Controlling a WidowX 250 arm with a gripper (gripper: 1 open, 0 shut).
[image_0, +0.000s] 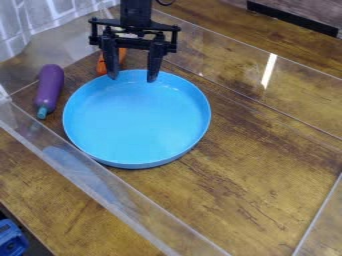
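My black gripper (134, 60) hangs at the top centre, just above the back rim of a round blue plate (136, 135), its two fingers spread apart with nothing seen between them. An orange carrot (106, 64) lies behind the plate, partly hidden by the left finger. A purple eggplant (48, 88) lies to the left of the plate.
The wooden surface (261, 150) is clear to the right of the plate. Clear plastic walls border the area on the left and front. A blue object (8, 238) shows at the bottom-left corner, outside the wall.
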